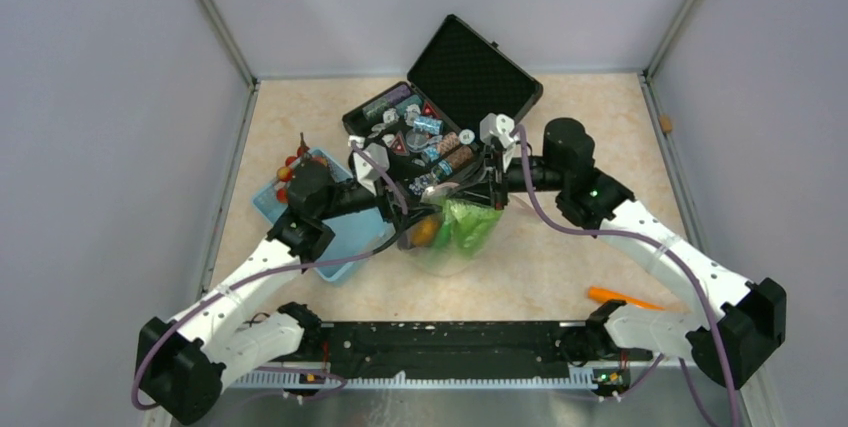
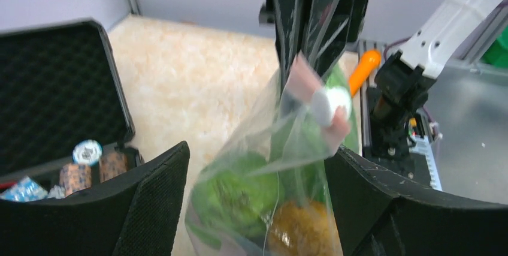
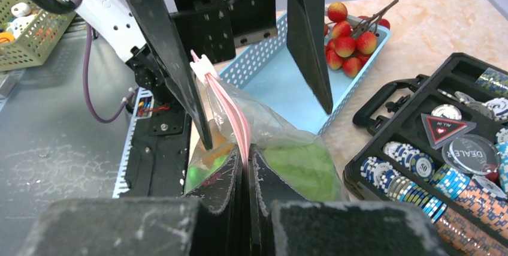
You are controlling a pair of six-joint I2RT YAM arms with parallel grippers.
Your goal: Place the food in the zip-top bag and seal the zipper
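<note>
In the top view, a clear zip top bag (image 1: pixel 443 265) sits mid-table between the arms, holding leafy green food (image 1: pixel 470 229) and an orange-brown piece (image 1: pixel 425 233). My right gripper is shut on the bag's pink zip strip (image 3: pixel 236 117), at its upper edge. A white slider (image 3: pixel 203 68) sits towards the strip's far end. Around that stretch of strip, my left gripper stands open, one finger on each side and nothing clamped. In the left wrist view, the white slider (image 2: pixel 329 105) shows beyond and above its fingertips.
Behind the bag lies an open black case (image 1: pixel 478 72) of poker chips. The blue basket (image 1: pixel 345 272) with red fruit (image 3: pixel 350 43) stands left, partly under the left arm. An orange stick-like object (image 1: pixel 620 297) lies front right. Bare table surrounds the front.
</note>
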